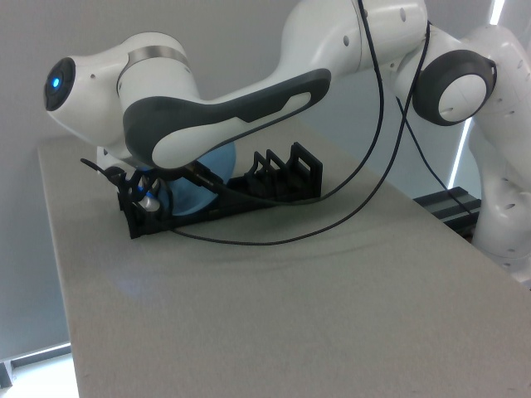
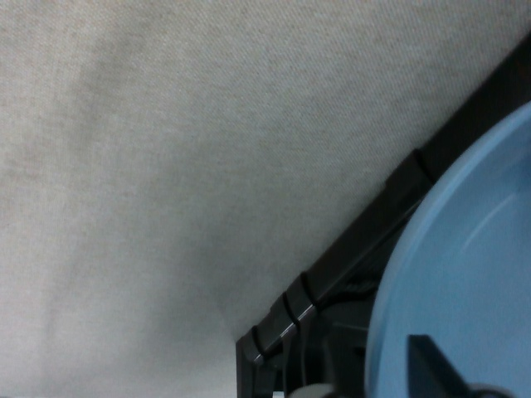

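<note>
A light blue plate (image 1: 195, 195) stands in a long black rack (image 1: 282, 178) on the table, partly hidden behind my arm. In the wrist view the plate (image 2: 465, 265) fills the right side, over the rack's dark edge (image 2: 348, 249). My gripper (image 1: 145, 191) is down at the rack's left end beside the plate, mostly hidden by the arm and cables. In the wrist view only dark, blurred pieces show at the bottom, so I cannot tell whether it is open or shut, or holds the plate.
The grey table (image 1: 274, 315) is clear in front of the rack. Black cables loop from the arm across the rack and over the table. The arm's base stands at the right.
</note>
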